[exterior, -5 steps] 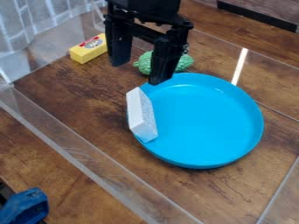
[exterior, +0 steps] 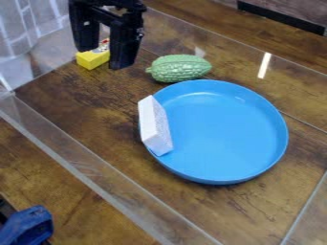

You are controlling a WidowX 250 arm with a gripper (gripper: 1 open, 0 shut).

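Observation:
My black gripper (exterior: 105,43) hangs at the upper left, open, above and partly in front of a yellow block (exterior: 92,58). A green ridged cucumber-like toy (exterior: 177,68) lies right of the gripper on the wooden table. A blue plate (exterior: 227,132) sits at centre right, with a white block (exterior: 156,125) leaning on or lying at its left rim.
A dark blue object (exterior: 23,227) lies at the bottom left corner. A clear plastic wall or edge runs along the left. The wood surface (exterior: 96,172) is otherwise bare at lower left and right of the plate.
My gripper has moved left, from above the plate and green toy to over the yellow block. The objects on the table look unmoved.

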